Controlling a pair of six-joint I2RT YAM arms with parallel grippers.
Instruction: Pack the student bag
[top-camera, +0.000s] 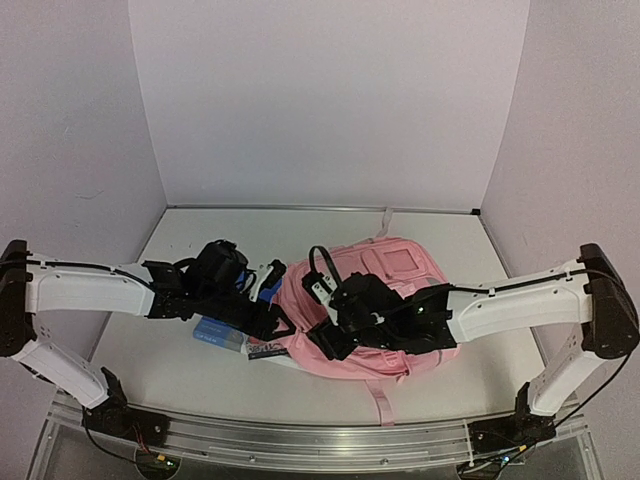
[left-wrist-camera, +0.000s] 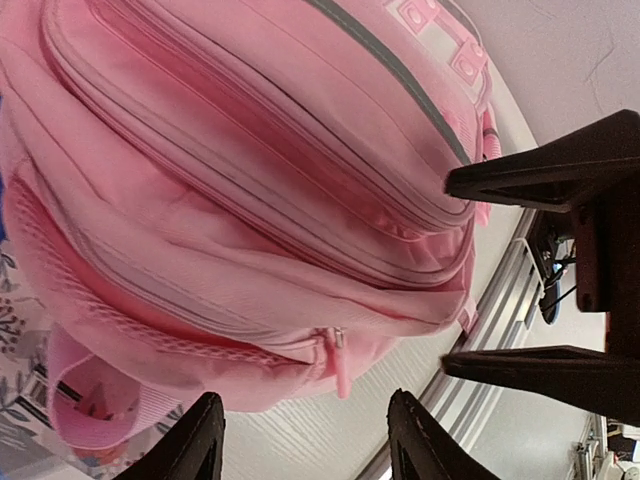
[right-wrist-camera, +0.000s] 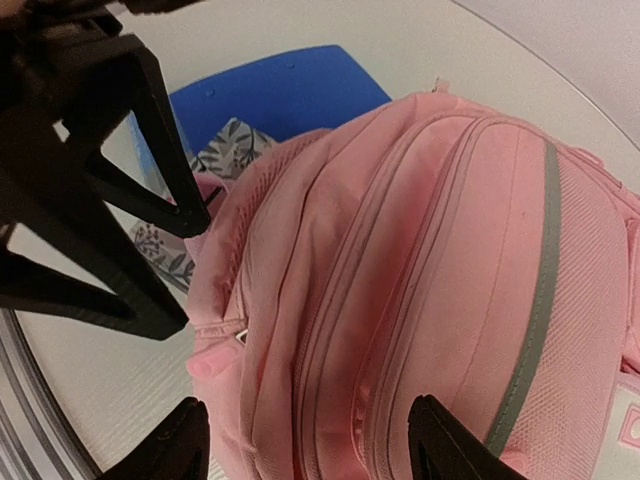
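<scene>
A pink backpack (top-camera: 405, 262) lies on the table right of centre, its folds and zip edges filling both wrist views. My left gripper stands open at the bag's left end, with no fabric clearly held between its fingers. Over the bag's front part, my right gripper is open too, close to the left one. Left of the bag lie a blue book (top-camera: 215, 332) and a black-and-white patterned book (top-camera: 267, 350), both partly covered by my left arm and the bag.
A strap (top-camera: 380, 402) hangs from the bag toward the front metal rail (top-camera: 300, 437). Bare table (top-camera: 480, 345) shows to the right, and more is free at the left. The two grippers are close together.
</scene>
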